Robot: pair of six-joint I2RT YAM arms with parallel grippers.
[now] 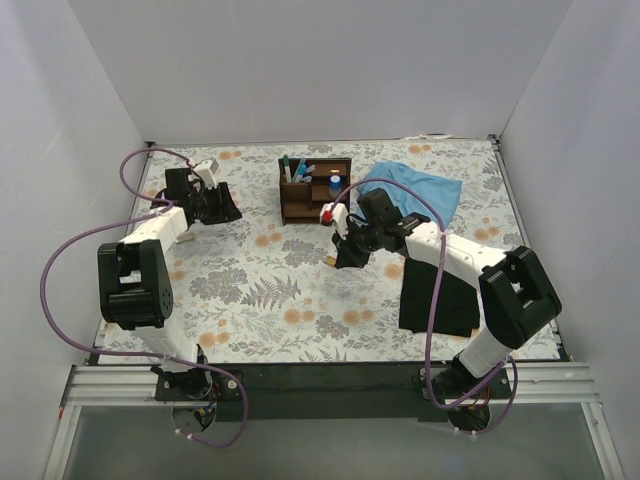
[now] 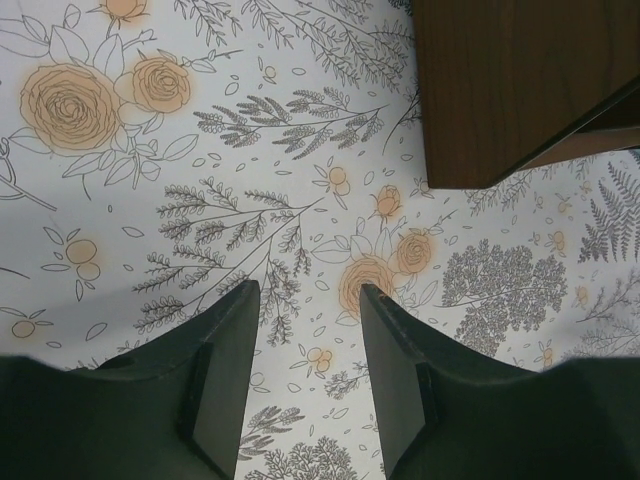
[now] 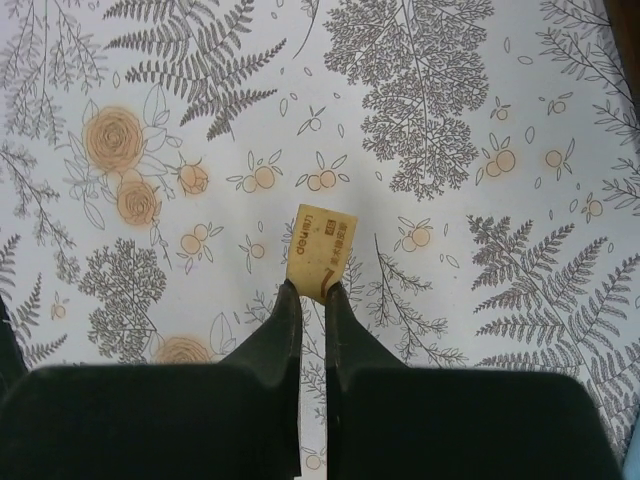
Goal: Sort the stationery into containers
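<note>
A small tan eraser with dark print [image 3: 320, 248] is pinched at its near end by my right gripper, raised off the cloth. In the top view the right gripper [image 1: 340, 262] hangs below the wooden organizer [image 1: 299, 210], the eraser [image 1: 330, 261] poking out at its left. Over the upper left of the table, my left gripper is open with bare cloth beneath it. The organizer's dark wooden side [image 2: 500, 110] fills the upper right of the left wrist view. Pens [image 1: 287, 168] and a blue-topped item [image 1: 335, 183] stand in the organizer.
A blue cloth [image 1: 440, 192] lies at the back right and a black mat [image 1: 435, 302] at the front right. A pale object [image 1: 185, 237] sits under the left arm. Patterned tablecloth [image 1: 240, 330] is clear in the middle and front.
</note>
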